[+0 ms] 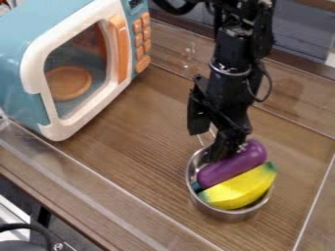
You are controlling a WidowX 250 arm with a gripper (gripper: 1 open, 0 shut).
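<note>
A metal pot (207,201) with a wire handle sits on the wooden counter at the lower middle. Inside it lie a purple eggplant (226,170) and a yellow banana (238,190). My black gripper (217,131) is open, its fingers down at the back of the pot, just over and beside the eggplant's upper end. Whether it touches the eggplant is unclear, and part of the pot's back and handle is hidden behind it.
A blue and white toy microwave (71,69) with orange buttons stands at the upper left. The counter (131,172) is clear between it and the pot, and to the pot's right.
</note>
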